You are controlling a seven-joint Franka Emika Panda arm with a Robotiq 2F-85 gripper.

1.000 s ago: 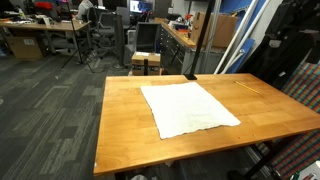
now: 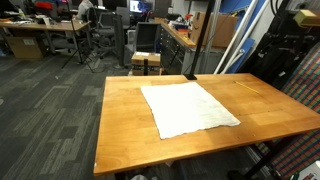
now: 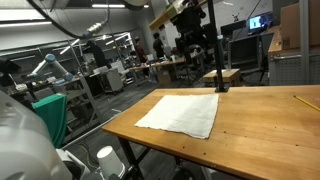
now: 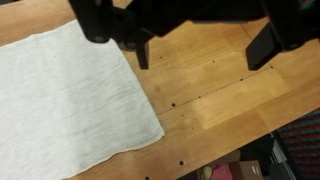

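A white cloth (image 2: 187,108) lies spread almost flat on the wooden table (image 2: 125,138). In the second exterior view the same cloth (image 3: 180,113) covers the table's left part. My gripper is open above bare wood beside one edge of the cloth (image 4: 65,105), and nothing shows between its dark fingers. It hangs well above the tabletop in the second exterior view. The first exterior view has it only as a dark shape at the upper right.
A thin yellow stick, perhaps a pencil (image 2: 248,87), rests near the table's back right. A dark post (image 2: 200,45) stands at the back edge. Bare wood surrounds the cloth, with most room on the right.
At the right side of the first exterior view, the dark arm and gripper have moved a good way and show somewhat lower. The cloth and the stick stay where they were.
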